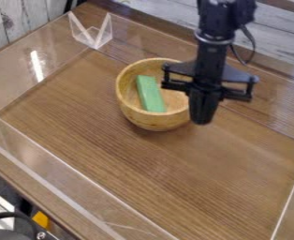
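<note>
A round tan wooden bowl (133,103) stands on the wooden table, with a green block (150,93) lying inside it toward the left. My black gripper (202,109) points down at the bowl's right side, covering part of it, its tip low near the right rim. It looks shut, with nothing visible between its fingers.
A clear V-shaped plastic piece (92,30) sits at the back left of the table (124,183). The front and right of the table are clear. A small yellow item (39,219) shows at the lower left, beyond the table's edge.
</note>
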